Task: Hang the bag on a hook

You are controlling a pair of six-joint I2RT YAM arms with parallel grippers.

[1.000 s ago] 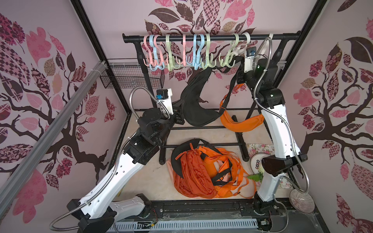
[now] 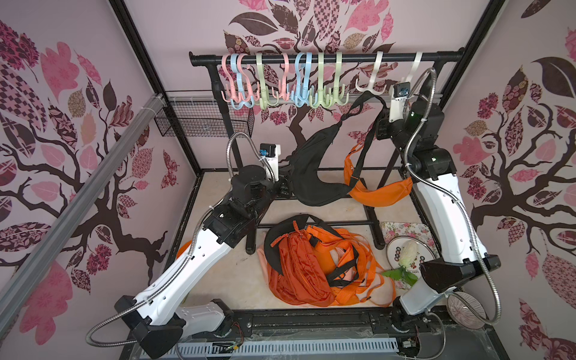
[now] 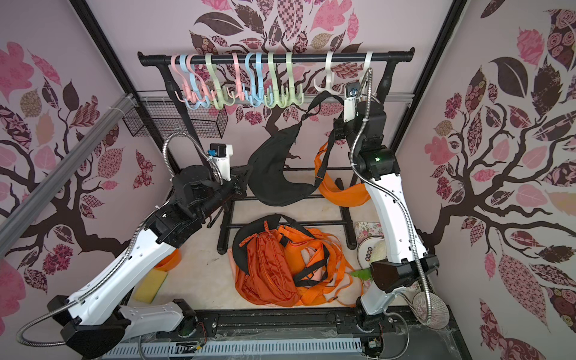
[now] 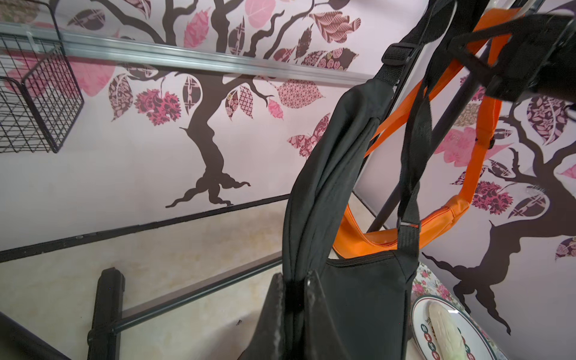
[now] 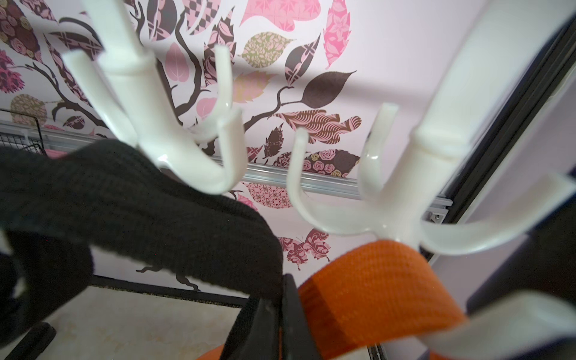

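Note:
The black bag hangs stretched between my two grippers, in front of the rack. My left gripper is shut on a fold of its body. My right gripper is shut where the black strap folds over and runs down, seemingly with the strap between its fingertips. From there the strap stretches left, passing close under the left white hook; contact there is hard to judge. To the right stands another white hook, an orange strap lying over one prong.
An orange bag hangs at the rack's right. Pastel hooks crowd the left and middle of the black rail. Below lie orange bags; a plate with a cabbage sits at right.
My right gripper has moved right with the strap. The bag's lower end has shifted right and lower, and my left gripper has edged right. A green hook slid left on the rail.

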